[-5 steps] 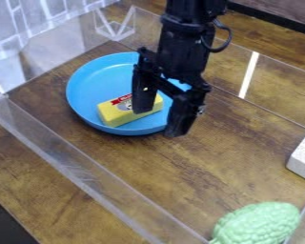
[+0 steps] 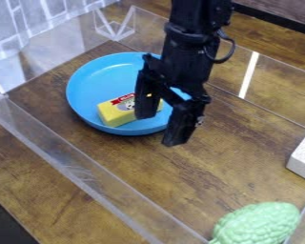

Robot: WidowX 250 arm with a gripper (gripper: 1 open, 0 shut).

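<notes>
My black gripper (image 2: pixel 166 112) hangs low over the blue plate (image 2: pixel 91 78) and its right edge, with its two fingers spread open. A yellow block (image 2: pixel 118 112) with a printed label lies in the plate, just behind and beside the left finger, partly hidden by it. I cannot tell whether the finger touches the block.
A white block (image 2: pixel 301 152) sits at the right edge. A pale green object (image 2: pixel 257 225) lies at the bottom right. Clear plastic walls border the wooden surface, whose middle is free.
Over the last second my gripper has turned slightly, its left finger appearing higher. The block and plate look unmoved.
</notes>
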